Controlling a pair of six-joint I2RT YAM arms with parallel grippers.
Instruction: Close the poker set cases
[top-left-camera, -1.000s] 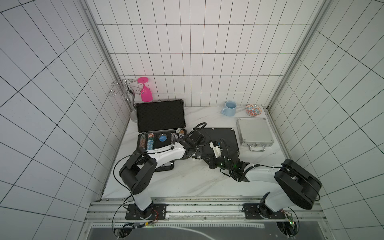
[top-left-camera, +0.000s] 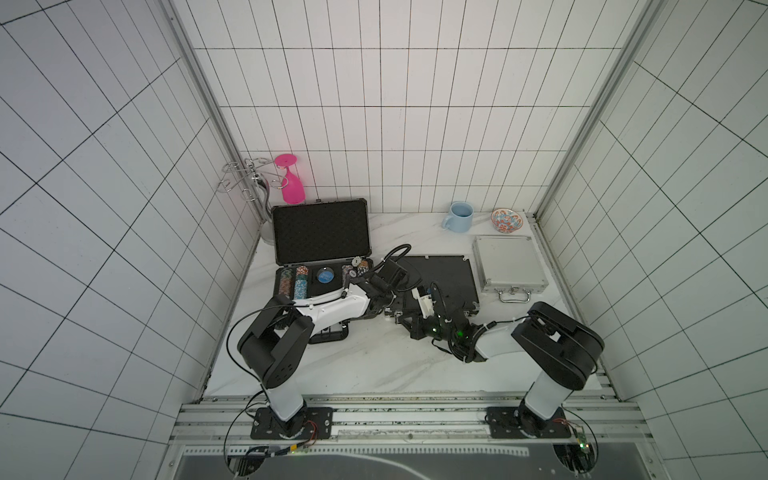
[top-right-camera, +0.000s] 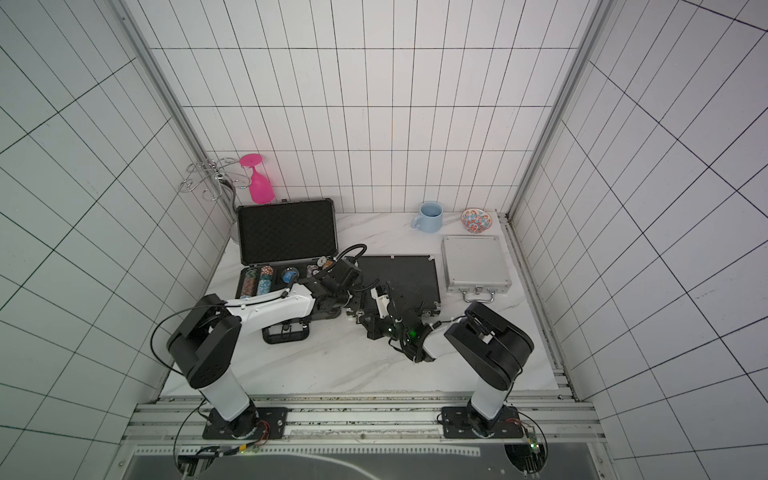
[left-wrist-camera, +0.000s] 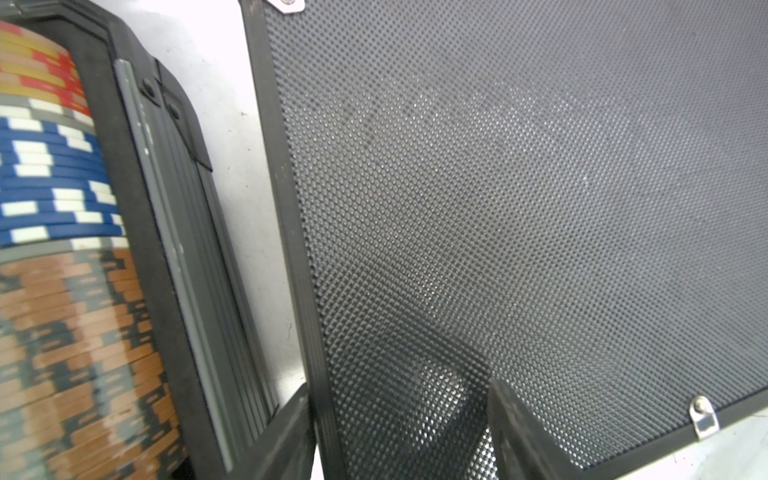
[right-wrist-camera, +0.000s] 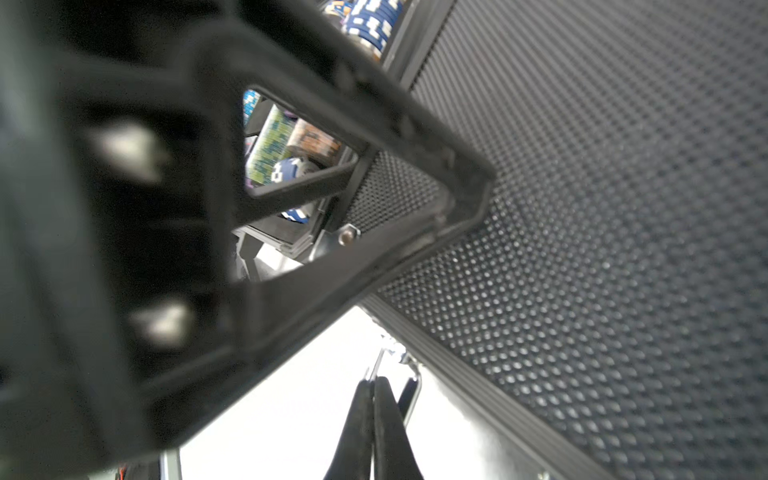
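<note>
The left poker case stands open, its black lid (top-left-camera: 321, 232) upright at the back and chips (top-left-camera: 301, 280) in its tray. To its right is a flat panel with black textured lining (top-left-camera: 442, 276) and small metal clasps. My left gripper is open over this panel's near left corner; the panel's left edge runs beside one finger. In the right wrist view a large black gripper part hangs over the lining. My right gripper is shut, nothing visible between its fingers, close to a metal handle (right-wrist-camera: 412, 396) at the panel's front.
A closed silver case (top-left-camera: 509, 264) lies at the right. Behind stand a blue mug (top-left-camera: 458, 217), a patterned bowl (top-left-camera: 506, 220) and a pink glass (top-left-camera: 292, 184) on a wire rack. Both arms are close together at the middle; the front of the table is clear.
My right arm has shifted left and its elbow has swung inward, bringing the gripper slightly closer to the left one. The left arm and both cases look unmoved.
</note>
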